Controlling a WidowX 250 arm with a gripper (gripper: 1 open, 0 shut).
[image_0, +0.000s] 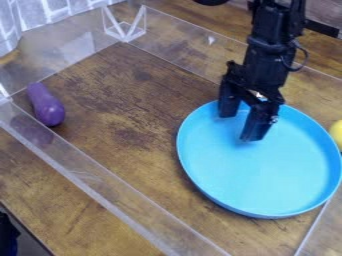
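The black gripper (243, 112) hangs from the top centre-right, low over the back part of a large blue plate (257, 165), its fingers apart. Whether the fingertips touch the plate is hard to tell. A purple eggplant-like object (46, 105) lies at the left on the wooden surface.
A yellow object (335, 137) is partly visible at the right edge, beside the plate. Clear plastic walls edge the wooden work area (127, 110), with a clear plastic triangular bracket (123, 25) at the back left. The middle-left of the surface is bare.
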